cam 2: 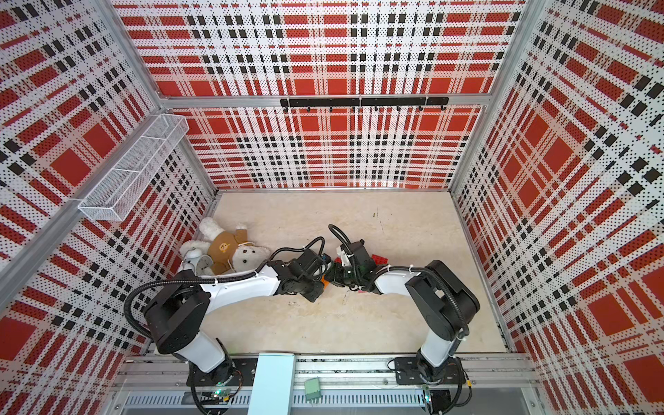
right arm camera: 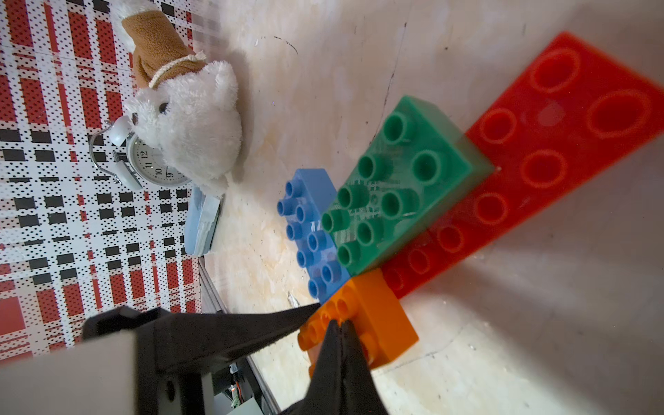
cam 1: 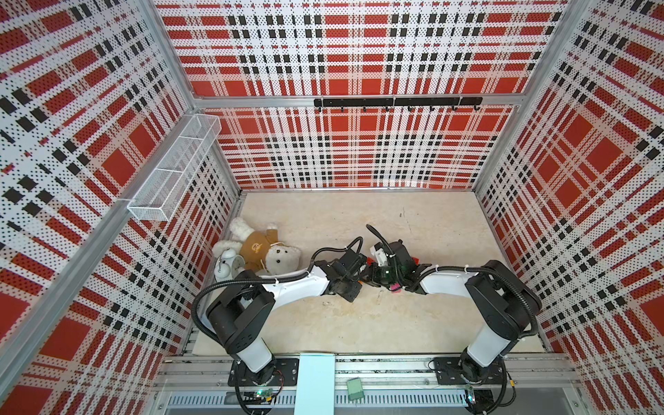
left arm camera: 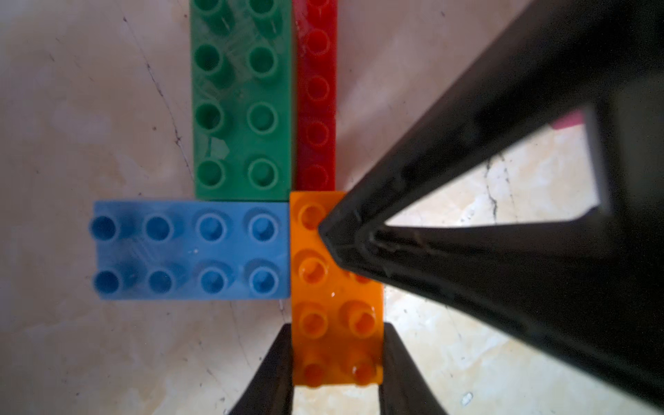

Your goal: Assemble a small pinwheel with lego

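In the left wrist view a blue brick [left arm camera: 185, 250] and a green brick [left arm camera: 235, 90] lie at right angles, with a red plate [left arm camera: 316, 97] beside the green. An orange brick [left arm camera: 332, 297] sits against the blue brick's end. My left gripper is shut on the orange brick's lower end. My right gripper is shut, its tips on the orange brick's top at the end near the red plate. The arms mostly hide the bricks in both top views.
A teddy bear [cam 1: 256, 250] and an alarm clock [right arm camera: 155, 162] lie at the table's left. Bare table [cam 1: 352, 214] shows behind the arms and in front of them. A wire basket [cam 1: 173, 173] hangs on the left wall.
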